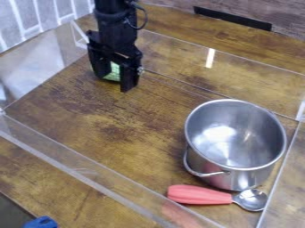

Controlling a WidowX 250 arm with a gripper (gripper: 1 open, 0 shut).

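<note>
My black gripper (pixel 116 67) hangs at the upper left of the wooden surface, turned and lowered over a pale green, bumpy oblong vegetable (pixel 111 72), which it mostly hides. The detail of its fingers is dark and small, but they appear apart, on either side of or over the vegetable; whether they touch it I cannot see.
A steel pot (pixel 234 138) stands at the right. Below it lies a spoon with a red handle (pixel 202 195). Clear plastic walls (pixel 84 168) border the area. A blue object (pixel 42 222) is at the lower left. The middle is clear.
</note>
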